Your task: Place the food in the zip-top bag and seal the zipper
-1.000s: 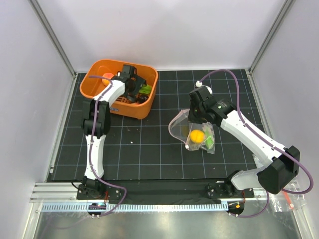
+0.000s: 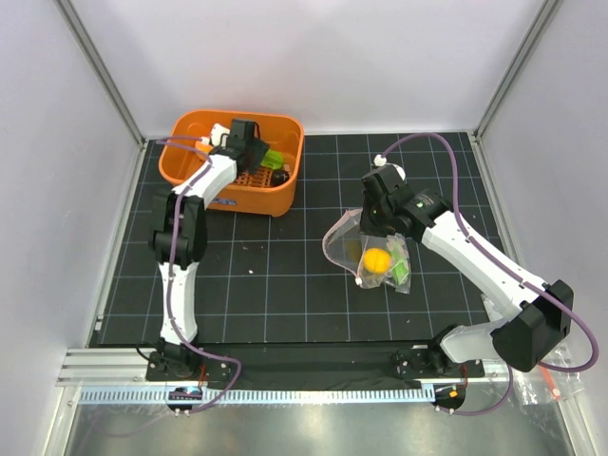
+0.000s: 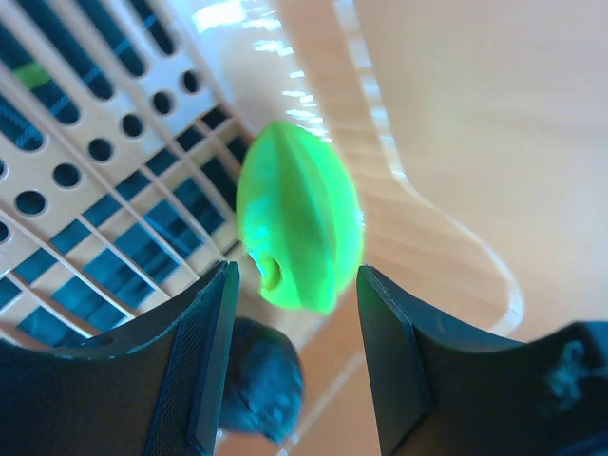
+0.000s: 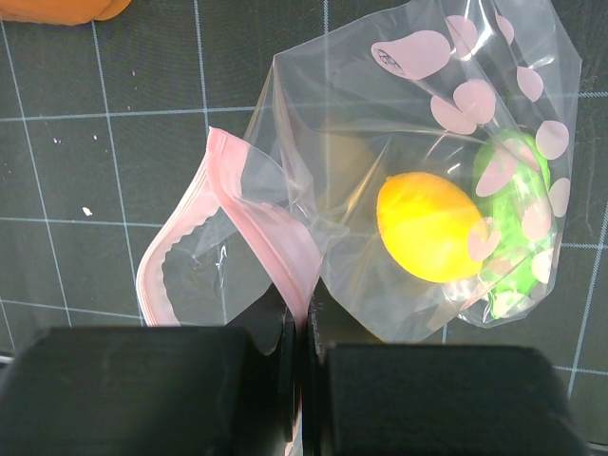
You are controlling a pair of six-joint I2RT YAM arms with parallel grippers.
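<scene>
The orange bin (image 2: 285,199) holds a green food piece (image 3: 299,214) and a dark round item (image 3: 261,380). My left gripper is over them, its fingertips apart beside the green piece; whether it grips anything is unclear. My right gripper is shut on the pink zipper edge of the clear bag (image 4: 332,85). Inside the bag lie a yellow food (image 4: 427,228) and a green food (image 4: 518,218).
The dark gridded mat (image 2: 266,294) is clear between bin and bag and along the front left. White walls bound the workspace.
My left arm has shifted slightly left in the bin, and the bin has moved slightly right since a second ago. My right arm and the bag look essentially unchanged.
</scene>
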